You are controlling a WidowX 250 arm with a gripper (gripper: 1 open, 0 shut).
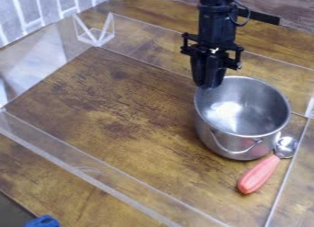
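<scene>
A steel pot [243, 120] sits at the right of the wooden tray floor. My black gripper [208, 76] hangs just over the pot's upper-left rim; its fingertips are small and dark, and I cannot tell how far apart they stand or whether they touch the rim. A spoon with a pink handle [258, 174] lies beside the pot's lower right, its metal head next to the pot.
Clear plastic walls border the wooden floor [98, 120]. The left and middle of the floor are bare. A blue object [43, 221] shows at the bottom left corner, outside the walls.
</scene>
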